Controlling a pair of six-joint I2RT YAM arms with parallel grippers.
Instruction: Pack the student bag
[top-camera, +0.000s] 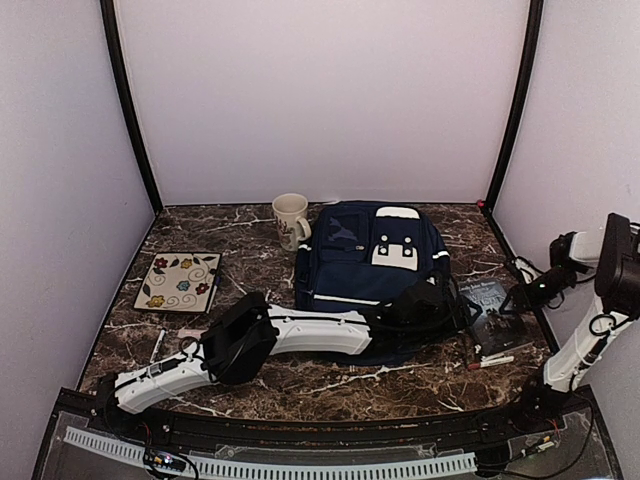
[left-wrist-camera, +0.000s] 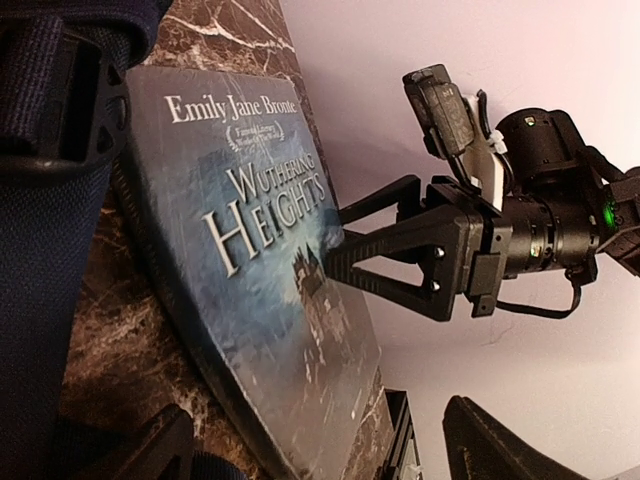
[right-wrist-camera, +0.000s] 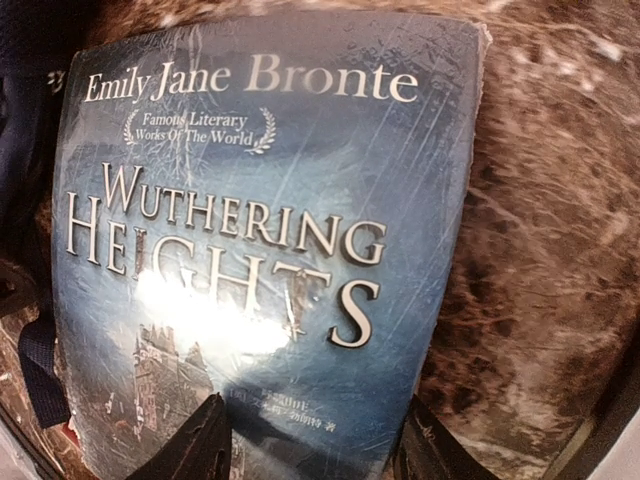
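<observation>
The dark blue book "Wuthering Heights" (top-camera: 490, 300) lies cover up at the table's right side. Its cover (right-wrist-camera: 290, 180) fills much of the right wrist view. My right gripper (top-camera: 518, 296) is at the book's right edge, fingers partly open; in the left wrist view one finger (left-wrist-camera: 365, 248) overlaps the cover. Contact cannot be told. At the book's left side, my left gripper (top-camera: 472, 308) is open, fingers (left-wrist-camera: 485, 445) wide apart. The navy school bag (top-camera: 340, 265) lies flat in the middle, its lower part hidden by my left arm.
A patterned mug (top-camera: 291, 220) stands behind the bag's left corner. On the left lies a floral square notebook (top-camera: 178, 282), with a slim white item (top-camera: 158, 345) in front. A red-and-white pen (top-camera: 492, 362) is at the book's near edge. The right wall stands close to the book.
</observation>
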